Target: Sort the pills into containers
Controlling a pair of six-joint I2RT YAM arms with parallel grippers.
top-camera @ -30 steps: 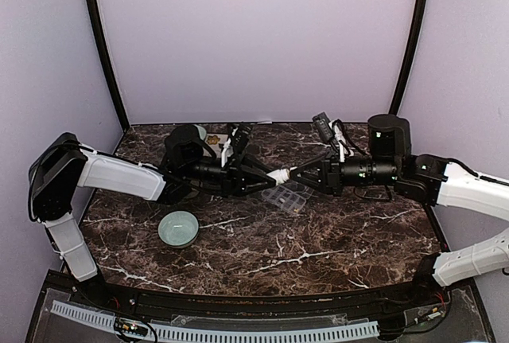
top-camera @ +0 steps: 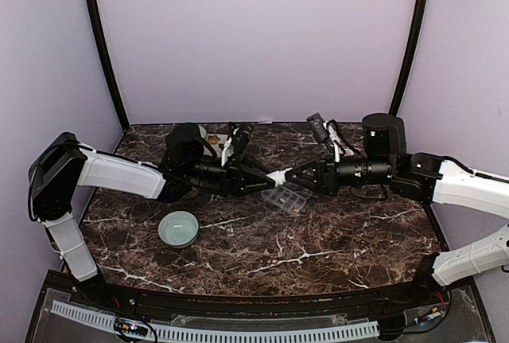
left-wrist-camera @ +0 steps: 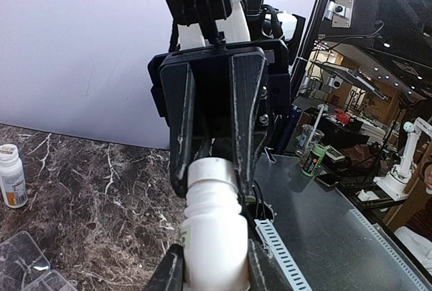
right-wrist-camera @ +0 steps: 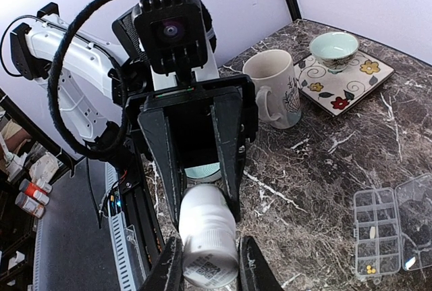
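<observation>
A white pill bottle (top-camera: 278,177) hangs level above the middle of the table, between my two grippers. My left gripper is shut around the bottle's body (left-wrist-camera: 217,254). From the opposite side my right gripper is shut on the ribbed white cap (right-wrist-camera: 210,264), which still sits against the bottle's neck. Below them lies a clear pill organizer (right-wrist-camera: 376,233) with its lid folded open. It shows a few yellow pills (right-wrist-camera: 370,269) in one front compartment and a white pill (right-wrist-camera: 372,232) in another. What the bottle contains is hidden.
Another white bottle (left-wrist-camera: 12,181) stands upright on the table. A pale green bowl (top-camera: 178,229) is at the front left. A mug (right-wrist-camera: 273,88), a patterned square plate (right-wrist-camera: 375,78) and a small bowl (right-wrist-camera: 335,49) stand beyond the left arm. The front middle is clear.
The right arm has shifted slightly to the left, its fingers closer over the cap end. My left arm and the bottle look unmoved.
</observation>
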